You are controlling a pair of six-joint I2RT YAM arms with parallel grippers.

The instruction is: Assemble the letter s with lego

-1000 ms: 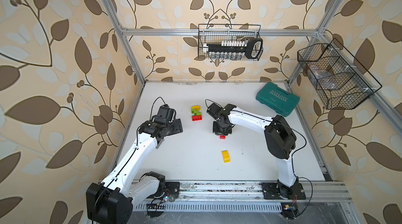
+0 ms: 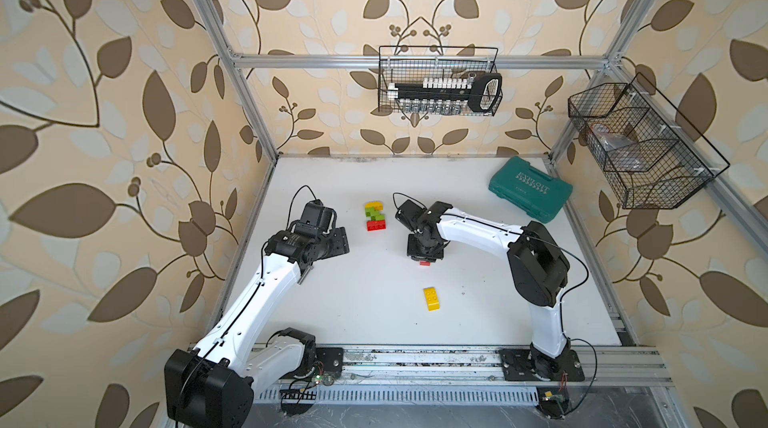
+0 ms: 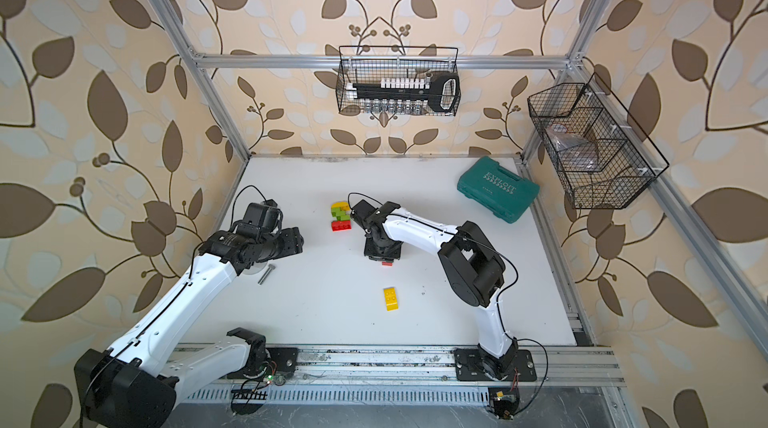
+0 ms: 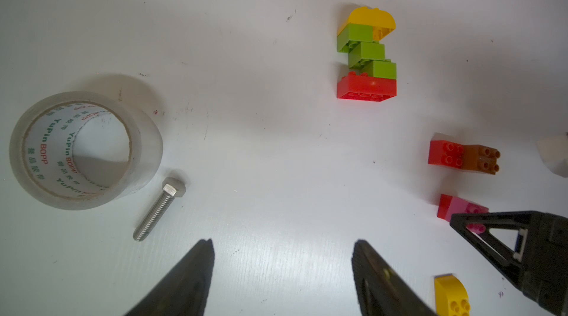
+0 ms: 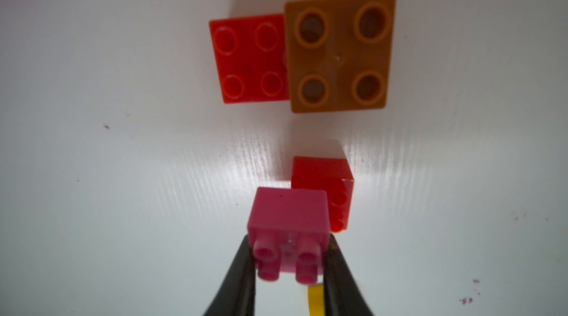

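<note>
My right gripper is shut on a pink brick [image 5: 288, 212]. A small red brick [image 5: 322, 173] lies on the table, partly covered by the pink one in the right wrist view. Whether the two touch cannot be told. Beyond them, another red brick [image 5: 251, 58] stands against a brown brick [image 5: 339, 53]. In the left wrist view, a yellow brick [image 4: 371, 17], several green bricks [image 4: 366, 51] and a long red brick [image 4: 366, 87] form a stepped column on the table. My left gripper stands open over bare table, well left of the bricks.
A loose yellow brick [image 2: 432, 298] rests near the front. A tape roll [image 4: 145, 144] and a steel bolt [image 4: 156, 212] lie at the left, near my left gripper. The green case [image 2: 530, 189] occupies the back right. Table between the left gripper and the column is clear.
My right gripper has shifted very slightly to the right and forward, and less red shows beneath it. The left arm and the other bricks look unmoved.
</note>
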